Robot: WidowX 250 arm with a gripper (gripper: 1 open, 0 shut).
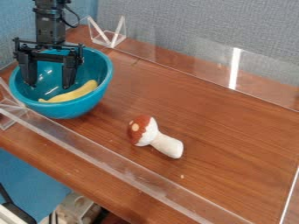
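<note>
A blue bowl (84, 101) sits at the left end of the wooden table, holding a yellow banana-like object (73, 93). My black gripper (49, 79) is over the left part of the bowl, its fingers spread open and reaching down inside the rim, left of the yellow object. A toy mushroom (156, 136) with a red-and-white cap and white stem lies on its side right of the bowl.
The right of the wooden table (228, 131) is bare. Clear plastic walls line the back and front edges, and clear plastic brackets stand near the bowl at back and left.
</note>
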